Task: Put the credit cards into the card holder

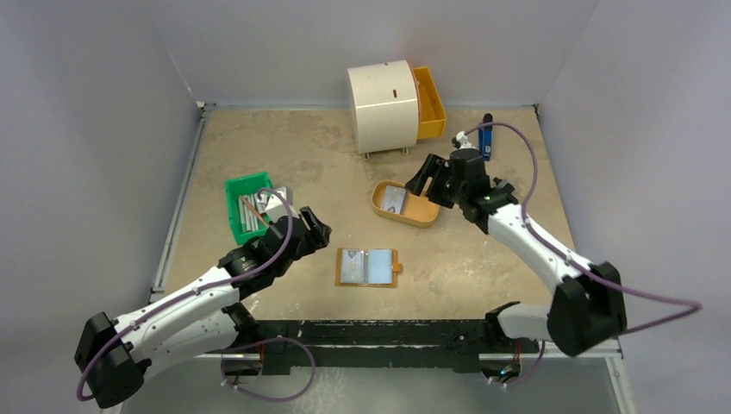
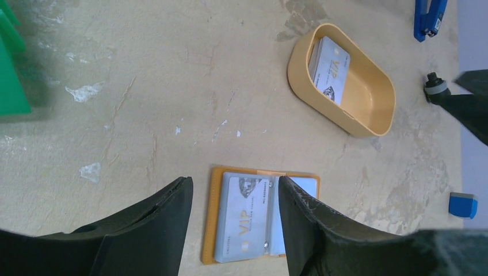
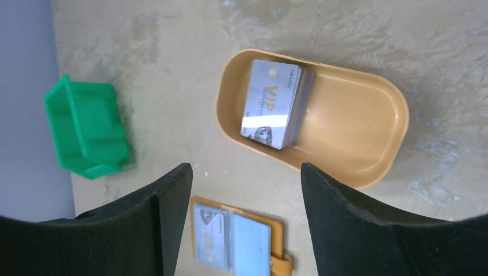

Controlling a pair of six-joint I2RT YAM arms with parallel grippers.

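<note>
An open tan card holder (image 1: 365, 284) lies flat on the table, clear sleeves facing up. In the left wrist view a silver VIP card (image 2: 246, 213) fills its left sleeve; the right sleeve looks pale blue and empty on top. Beyond it, an oval tan tray (image 1: 405, 218) holds a stack of VIP cards (image 3: 270, 103) at its left end. My right gripper is open above the tray's back right side, nothing between its fingers. To the left of the holder, raised off the table, my left gripper also stands open and empty.
A green basket (image 1: 234, 214) with several items stands at left. At the back is a white drum-shaped box (image 1: 384, 108) with a yellow drawer (image 1: 434, 112). A blue stapler-like tool (image 1: 485, 142) lies back right.
</note>
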